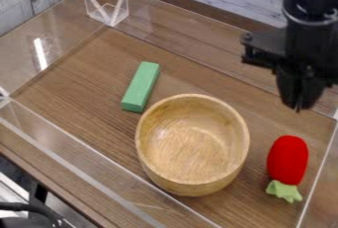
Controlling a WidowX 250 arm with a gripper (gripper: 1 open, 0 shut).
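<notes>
A red oblong object (288, 163) with a green leafy top (284, 190) lies to the right of a wooden bowl (191, 145), at the lower right. The black arm fills the upper right, with its gripper (274, 102) raised above and behind the red object, apart from it. The fingertips are hard to make out, so how far the fingers stand open cannot be seen. The bowl is empty.
A green block (140, 87) lies left of the bowl. A clear wire-like piece (106, 7) stands at the far upper left. The wooden table (73, 123) is largely clear on the left and at the back.
</notes>
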